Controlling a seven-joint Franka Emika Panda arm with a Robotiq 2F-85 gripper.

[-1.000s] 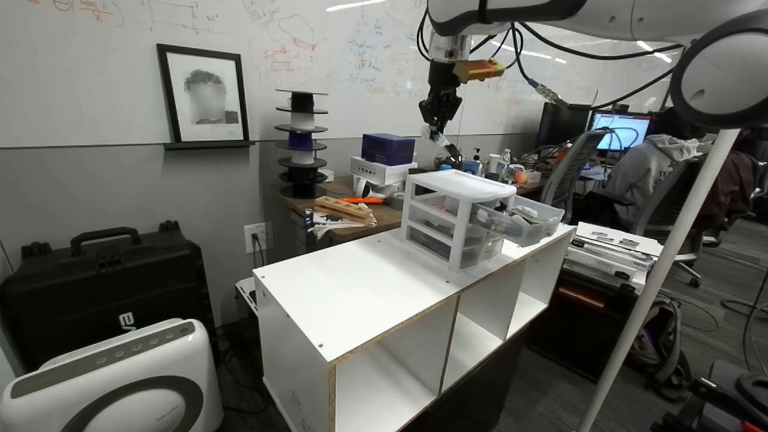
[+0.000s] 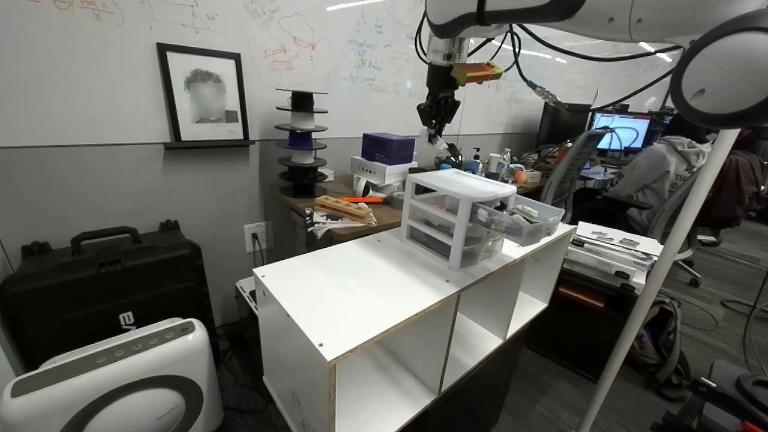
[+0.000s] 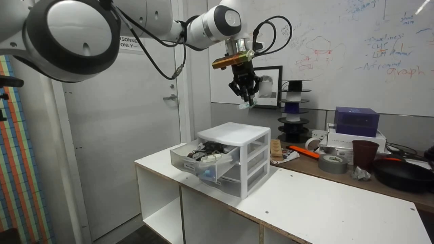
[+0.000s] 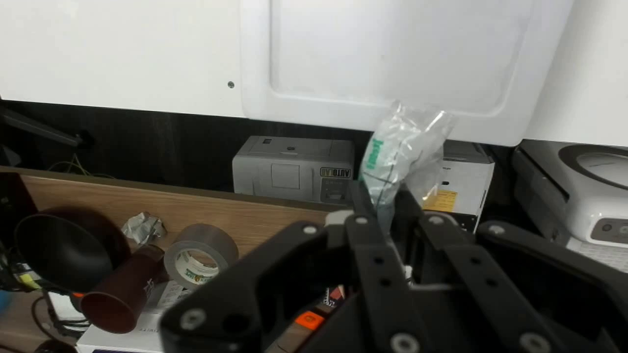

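A crumpled clear plastic wrapper with green print (image 4: 385, 162) is pinched between the fingertips of my gripper, which is shut on it. In exterior view 2 the gripper (image 3: 249, 101) points down, with the wrapper (image 3: 244, 105) hanging in the air above the white drawer unit (image 3: 234, 133). The unit's top drawer (image 3: 189, 160) is pulled out and holds a jumble of small items. From the wrist, the unit's top (image 4: 400, 53) shows just past the wrapper.
The white shelf (image 2: 360, 288) under the drawer unit has a bare stretch on top. On the wooden desk behind stand a dark red cup (image 3: 363, 152), a roll of grey tape (image 3: 332, 163), a black pan (image 3: 402, 175) and a crumpled foil piece (image 3: 360, 174).
My gripper has shifted very slightly left and down in exterior view 1, the wrapper still in it. The drawer unit has not moved.
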